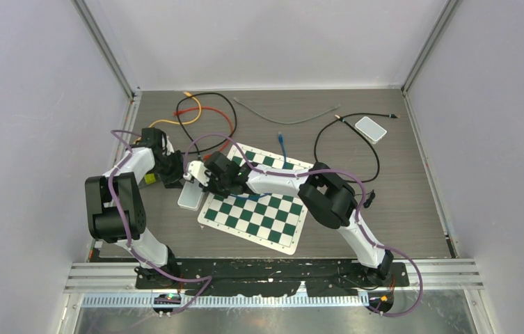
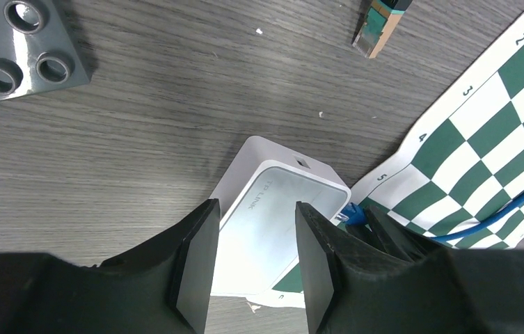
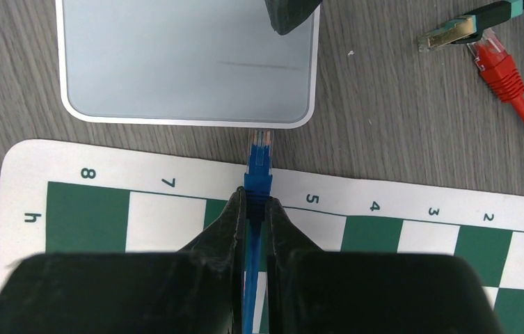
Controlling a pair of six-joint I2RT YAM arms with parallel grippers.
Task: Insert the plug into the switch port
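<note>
The white switch box [image 2: 273,223] with a grey top lies on the table at the chessboard's edge. My left gripper is part open over it: one finger stands along its far-left side, the other overlaps its top in view. A blue cable plug [image 3: 259,161] has my right gripper shut on it just behind its clear tip. In the right wrist view that tip points at the switch's edge [image 3: 266,126], lined up right of its middle, with a thin strip of table showing between. The port itself is hidden from that view.
The chessboard [image 1: 252,226] lies beneath the right gripper. A red plug [image 3: 501,75] and a black cable's plug [image 3: 450,33] lie near the switch. A grey studded block [image 2: 26,52] sits to one side. Another white box [image 1: 370,129] is far right.
</note>
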